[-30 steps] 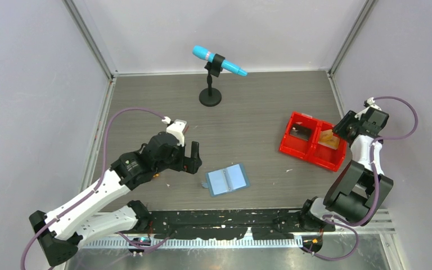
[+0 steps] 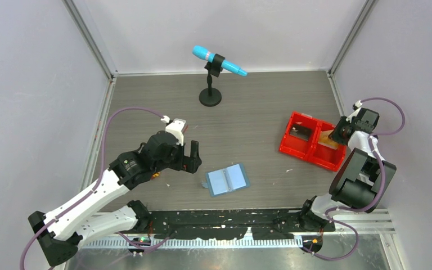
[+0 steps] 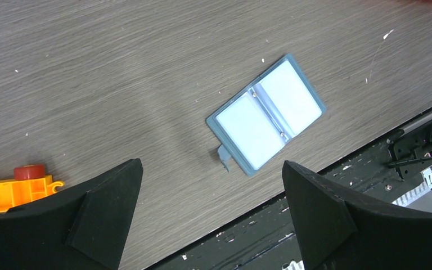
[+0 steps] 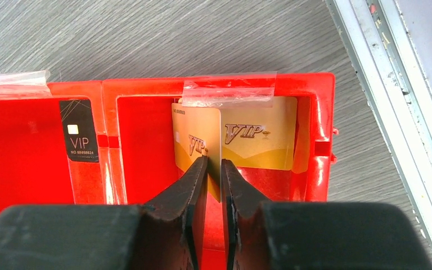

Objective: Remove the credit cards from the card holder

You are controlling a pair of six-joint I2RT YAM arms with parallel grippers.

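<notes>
The card holder (image 2: 228,179) lies open and flat on the table, blue-edged with two pale inner sides; in the left wrist view the holder (image 3: 240,130) has a small tab sticking out at one edge. My left gripper stands open and empty, to the left of it in the top view. Over the right compartment of the red box (image 4: 84,88), my right gripper is shut on a gold VIP card (image 4: 193,130), which stands tilted between its fingertips. A second gold VIP card (image 4: 259,133) lies behind it. A black VIP card (image 4: 80,138) rests in the left compartment.
Clear tape (image 4: 230,95) sits on the box's rim. A blue microphone (image 2: 225,63) on a black stand is at the back. Near the left arm lies a yellow toy piece (image 3: 8,195) with a red part. The table's middle is open.
Over the last second my right gripper has moved left, over the box's right compartment. The left arm and card holder have stayed still.
</notes>
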